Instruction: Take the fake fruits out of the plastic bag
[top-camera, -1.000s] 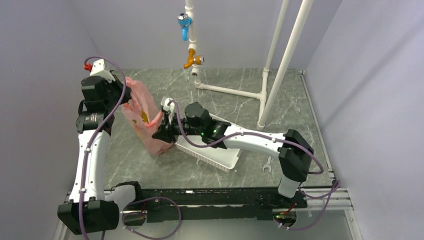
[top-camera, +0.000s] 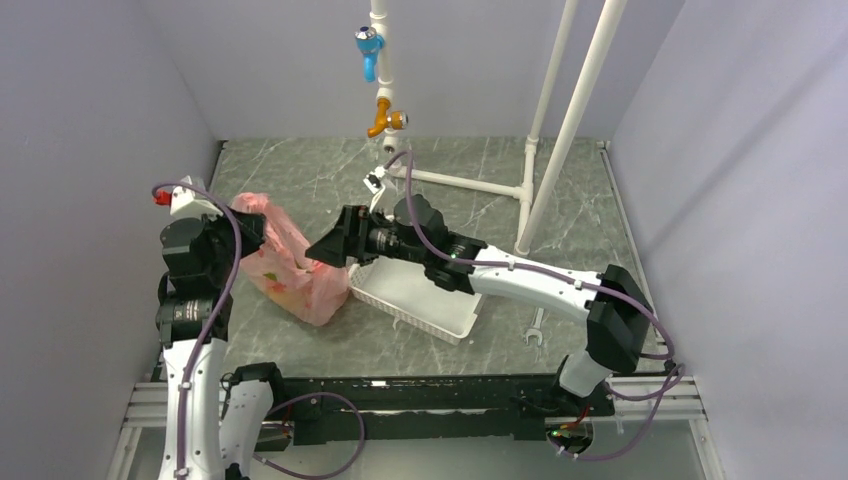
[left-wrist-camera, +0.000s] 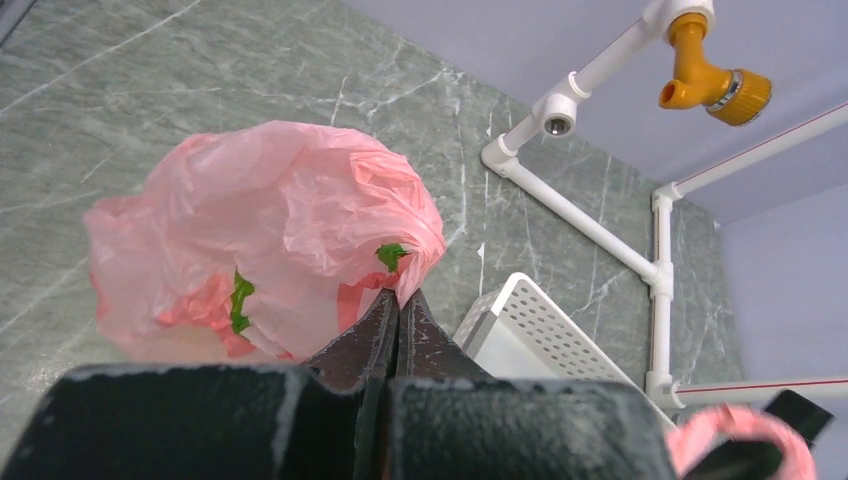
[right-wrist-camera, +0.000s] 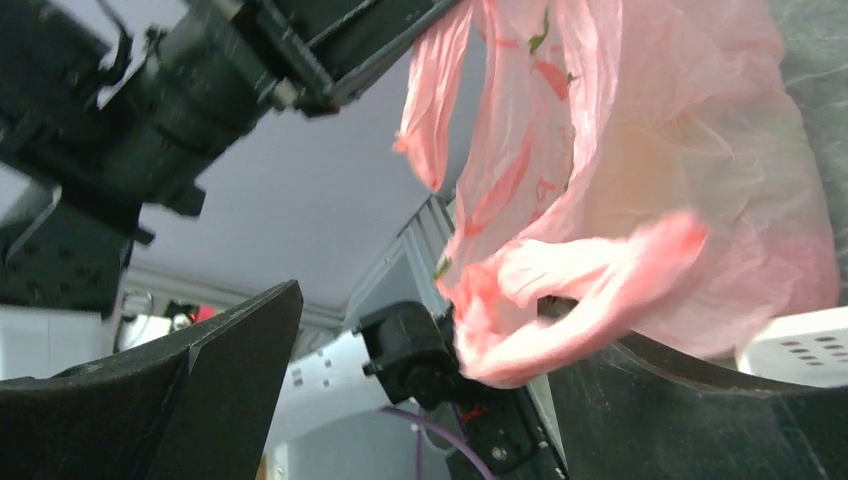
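The pink plastic bag (top-camera: 285, 265) stands at the left of the counter, with a faint yellowish patch showing through its side. Its fruits cannot be made out singly. In the left wrist view, my left gripper is shut on a gathered bit of the bag's rim. My right gripper is open, its black fingers (right-wrist-camera: 225, 370) wide apart. A blurred loop of the bag's handle (right-wrist-camera: 570, 330) rises between them, not pinched. From above, the right gripper is at the bag's right side.
A white perforated basket (top-camera: 410, 321) lies right of the bag, partly under my right arm. White pipes (top-camera: 465, 184) and an orange tap (top-camera: 380, 118) stand behind. A wrench (top-camera: 535, 330) lies at the right; the counter's back is clear.
Since about a second ago, my right gripper has moved up in the top view. The left gripper has shifted slightly, still with the bag.
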